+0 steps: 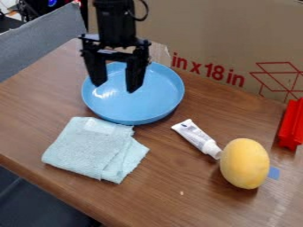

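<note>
My black gripper (115, 78) hangs over the blue plate (130, 107) at the back left, its two fingers spread apart with nothing visible between them. A folded pale blue cloth (89, 151) lies in front of the plate, near the table's left edge. To the right of the plate lies a white tube (194, 135), and beside it a yellow oval object (244, 163) resembling a mango.
A red plastic object (293, 124) sits at the far right. A cardboard box (225, 40) stands along the back. Bare wooden table (178, 195) lies at the front. The table's left edge borders a dark area.
</note>
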